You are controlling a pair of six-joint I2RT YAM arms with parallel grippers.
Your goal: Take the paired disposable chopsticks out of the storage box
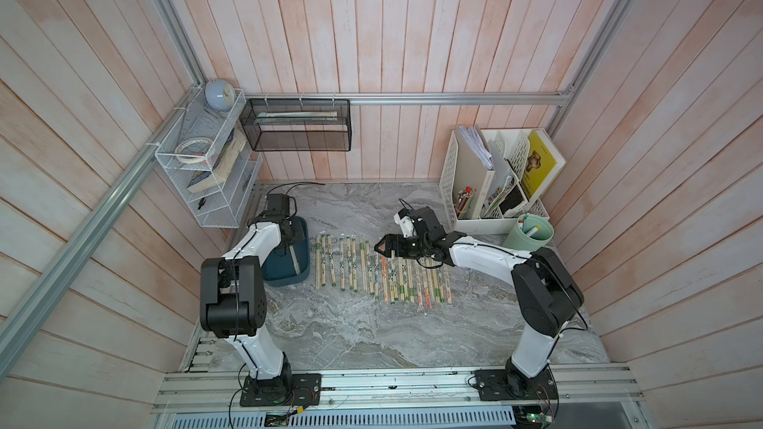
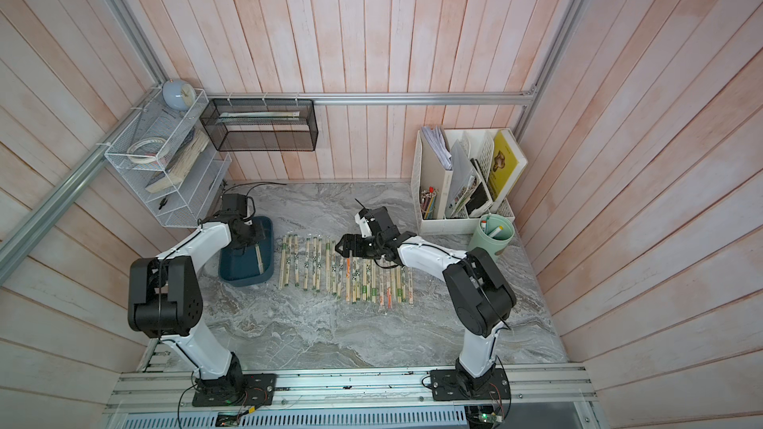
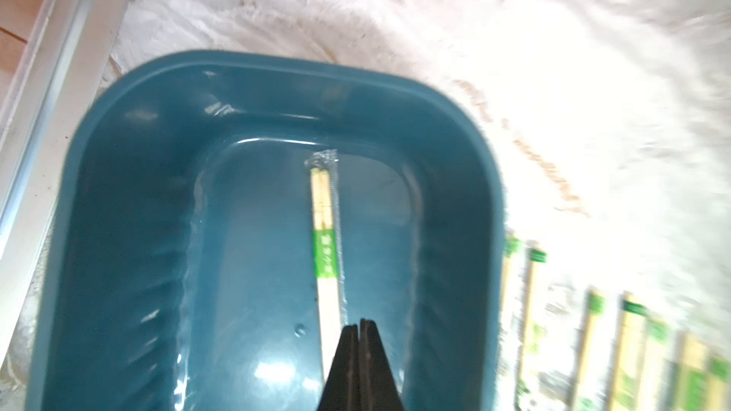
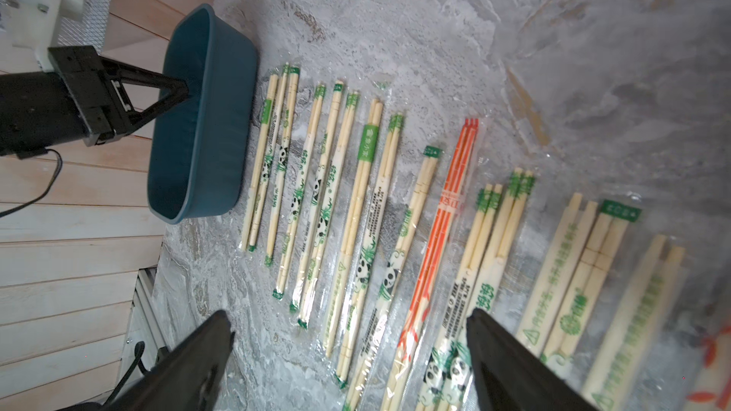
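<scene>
One wrapped pair of chopsticks with a green band (image 3: 325,251) lies on the floor of the blue storage box (image 3: 457,175). My left gripper is over the box, its fingertips pressed together and nothing between them; the pair lies just outside them, to their left in the left wrist view. Many more wrapped chopsticks (image 4: 365,205) lie in a row on the table to the right of the box. Above that row, my right gripper stands open, its two blurred fingers (image 4: 510,365) wide apart and empty.
A wire rack (image 1: 208,167) stands behind the box at the left, and a black mesh basket (image 1: 298,139) hangs on the wall. White file holders (image 1: 485,226) and a green cup (image 1: 527,232) occupy the right. The table front is clear.
</scene>
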